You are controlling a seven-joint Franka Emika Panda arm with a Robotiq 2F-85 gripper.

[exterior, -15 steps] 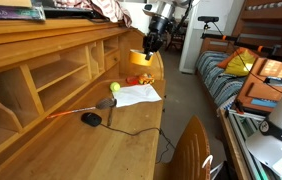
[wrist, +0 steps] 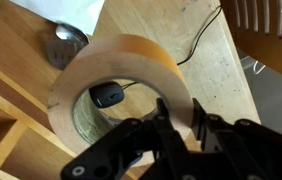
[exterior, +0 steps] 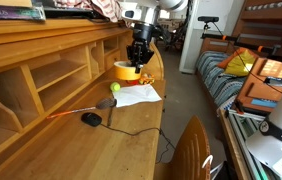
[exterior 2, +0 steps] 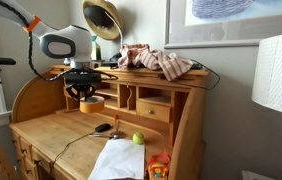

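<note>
A roll of tape with a tan-orange outer face (exterior: pixel 127 72) hangs above the desk, and my gripper (exterior: pixel 138 58) is shut on its rim. In the other exterior view the roll (exterior 2: pixel 92 104) is below the gripper (exterior 2: pixel 85 92), clear of the desktop. The wrist view shows the ring (wrist: pixel 131 45) filling the middle, its near rim at the fingers; the black mouse (wrist: pixel 106 95) shows through its hole.
On the desk (exterior: pixel 131 125) are a white paper (exterior: pixel 138 95), green ball (exterior: pixel 116 88), orange toy (exterior 2: pixel 158 165), long-handled utensil (exterior: pixel 105 103) and corded mouse (exterior: pixel 92 119). Cubbies (exterior: pixel 66 75) line the back. A chair back (exterior: pixel 192 152) stands in front. The near desktop is bare.
The gripper and tape roll have moved left in exterior view 1, toward the cubbies, and now look slightly lower. Things on the desk have stayed put.
</note>
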